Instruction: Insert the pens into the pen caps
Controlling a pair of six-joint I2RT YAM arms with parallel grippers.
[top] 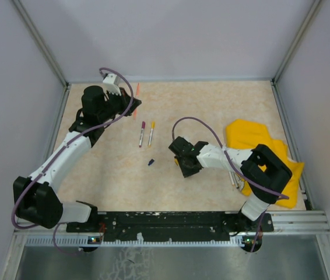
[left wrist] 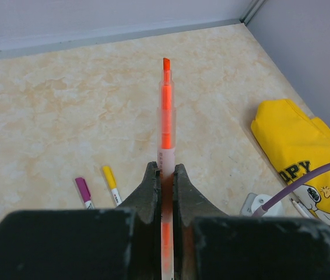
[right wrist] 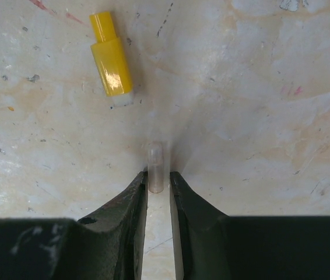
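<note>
My left gripper is shut on an orange pen [left wrist: 167, 116], held upright in the left wrist view with its orange tip upward. Close to the table, my right gripper is shut on a small translucent piece [right wrist: 155, 166], probably a pen cap. Just beyond it on the table lies a yellow cap [right wrist: 111, 61]. A yellow-ended pen [top: 151, 133] and a magenta-ended pen [top: 142, 134] lie side by side, front of the left gripper. Left of the right gripper rests a dark blue cap [top: 151, 162].
A yellow bag [top: 255, 137] covers the right side of the table. Whitish pens [top: 233, 178] lie along its left edge, partly behind the right arm. Bare table shows at the back middle and front left.
</note>
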